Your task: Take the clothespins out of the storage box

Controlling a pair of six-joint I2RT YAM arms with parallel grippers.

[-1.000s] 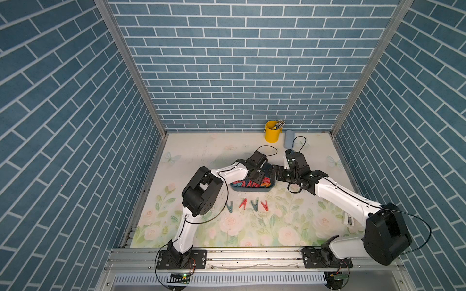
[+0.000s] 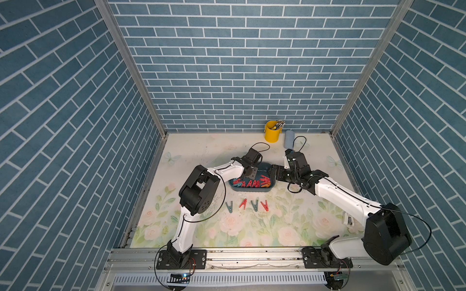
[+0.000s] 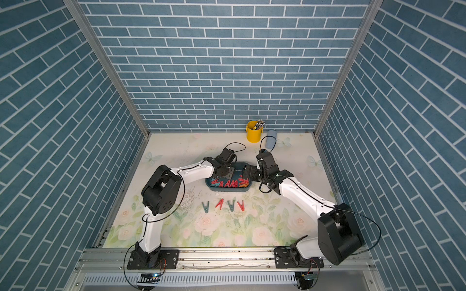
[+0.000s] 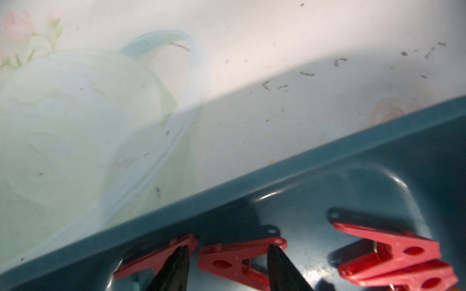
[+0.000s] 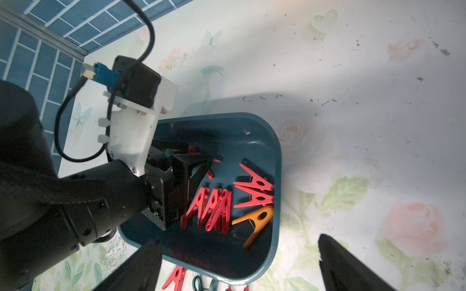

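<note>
The dark storage box (image 5: 277,145) holds several red clothespins (image 5: 254,198), an orange one (image 5: 262,218) and a few others. My left gripper is low inside the box, its fingertips around a red clothespin (image 4: 218,257) in the left wrist view; whether it is closed on it is hard to see. My right gripper stands open at the box's right side, nothing between its fingers. Outside the box, in front, red clothespins (image 2: 264,205) and grey-green ones (image 2: 254,205) lie in a row.
A yellow bucket (image 2: 271,133) with tools and a grey-blue object (image 2: 289,138) stand at the back. The table has free room in front of the row of clothespins and at the back left.
My left gripper and arm have moved a little leftward within the box. The right arm has not visibly moved.
</note>
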